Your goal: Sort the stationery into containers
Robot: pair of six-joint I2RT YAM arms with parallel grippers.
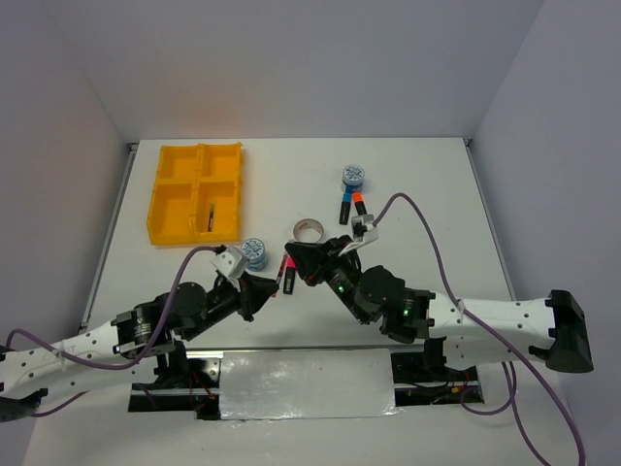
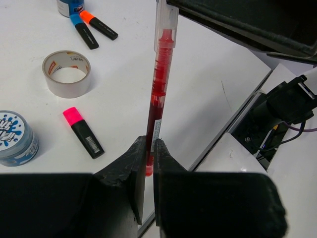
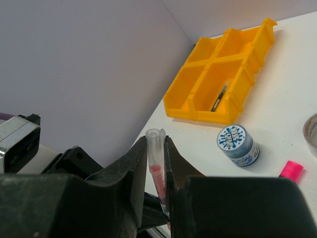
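Observation:
A red pen with a clear cap slants between my two grippers. My left gripper has its fingertips around the pen's lower part; whether they grip it is hard to tell. My right gripper is shut on the pen's clear top end. An orange sectioned container sits at the back left, with a dark pen in one compartment. A pink highlighter lies on the table; blue and orange markers lie at the back right.
A blue-labelled jar stands left of a tape roll; another jar is at the back. The table's right side and back middle are otherwise clear.

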